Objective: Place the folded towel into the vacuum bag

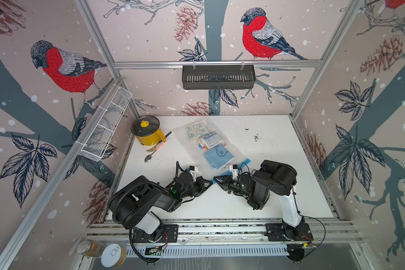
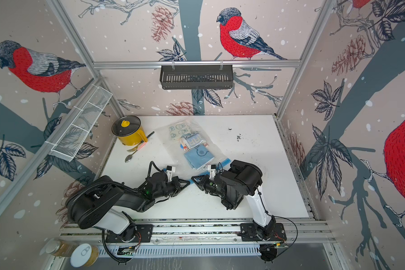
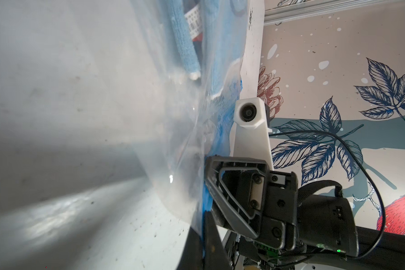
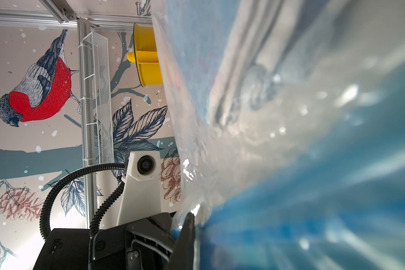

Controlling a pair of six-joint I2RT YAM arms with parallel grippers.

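Note:
The clear vacuum bag [image 1: 191, 150] with a blue edge strip [image 1: 245, 163] lies flat on the table. Inside it, near the strip, is the folded light-blue towel [image 1: 219, 156], also seen through the film in the top right view. My left gripper [image 1: 211, 183] is at the bag's near edge; in the left wrist view its fingertips [image 3: 191, 256] are shut on that blue edge. My right gripper [image 1: 216, 181] is close beside it at the strip. One right finger [image 4: 184, 245] shows against the film; the other is hidden by the bag.
Further up the bag lie other packed items [image 1: 211, 140] and a patterned cloth [image 1: 196, 131]. A yellow pot [image 1: 148, 135] and a spoon [image 1: 149, 157] are at the left. The table's right side is clear. A dark rack [image 1: 218, 78] hangs at the back.

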